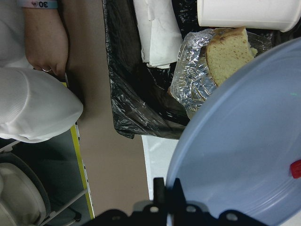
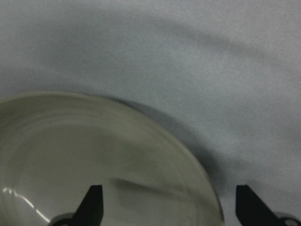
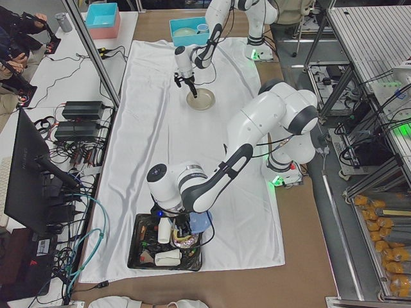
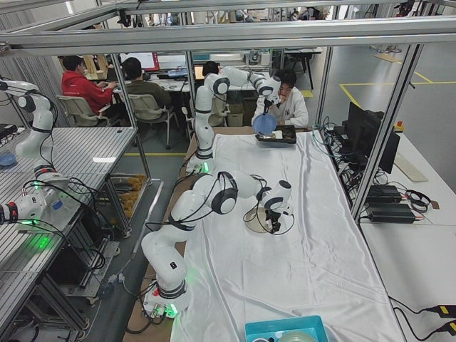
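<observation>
My left gripper is shut on the rim of a blue plate [image 1: 235,150], tilted over a black-lined tray [image 1: 131,117] that holds a foil piece [image 1: 188,70] with sponge-like bread [image 1: 225,56], white cups and paper [image 1: 155,33]. A small red item [image 1: 295,168] shows on the plate. My right gripper is open, low over a beige plate [image 2: 117,155] on the white cloth, with the plate's rim between its fingertips.
A turquoise bin [image 4: 285,326] stands at the far end of the table from the tray. A person [image 4: 288,107] is close behind the tray. The middle of the cloth is clear.
</observation>
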